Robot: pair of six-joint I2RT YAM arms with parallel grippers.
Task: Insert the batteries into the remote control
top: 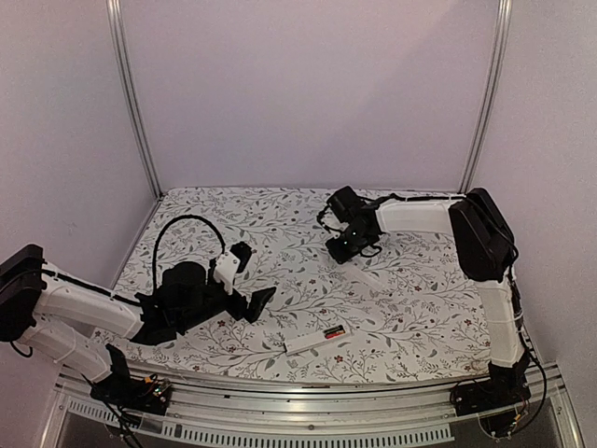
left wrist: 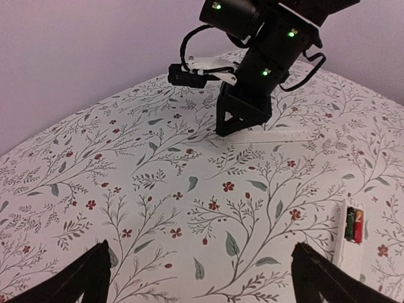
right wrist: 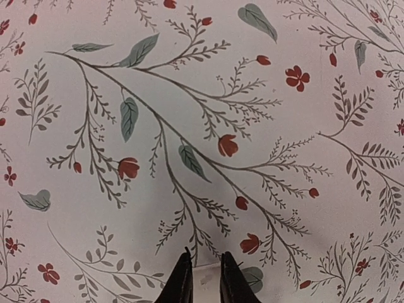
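A long white remote control lies near the front of the table. Two batteries, one dark green and one red, sit side by side in the recess at its far end. Behind it, a flat white piece lies under my right gripper. In the right wrist view the fingers stand on either side of one end of that white piece; whether they touch it I cannot tell. My left gripper hangs left of the remote, open, nothing between its fingers.
A white cloth with branches and red flowers covers the table. Pale walls enclose the back and both sides, and a metal rail runs along the front. The middle and back left of the table are free.
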